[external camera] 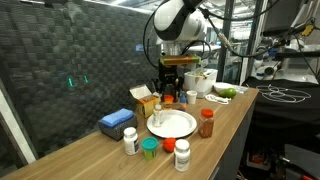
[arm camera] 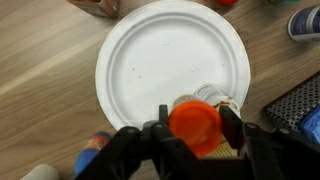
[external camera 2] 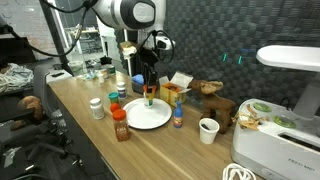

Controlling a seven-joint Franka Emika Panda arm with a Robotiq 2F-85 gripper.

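My gripper is shut on an orange round-topped object (arm camera: 197, 122), which fills the space between the fingers in the wrist view. In exterior view 1 this orange object (external camera: 168, 100) hangs under the gripper (external camera: 168, 95), close to the plate's far edge. A white plate (arm camera: 130, 75) lies flat on the table. A small pale bottle (external camera: 157, 114) stands upright on the plate (external camera: 176, 125), beside the held object. The second exterior view has the gripper (external camera 2: 152, 87) over the plate (external camera 2: 146, 117). The underside of the held object is hard to make out.
A red-brown jar (external camera: 207, 123) stands right of the plate. White bottles (external camera: 131, 140), a green-topped jar (external camera: 150, 147) and a red item (external camera: 168, 145) crowd its near side. Behind are an open box (external camera: 145, 101) and a blue bottle (external camera 2: 178, 113). Bare tabletop shows at front left.
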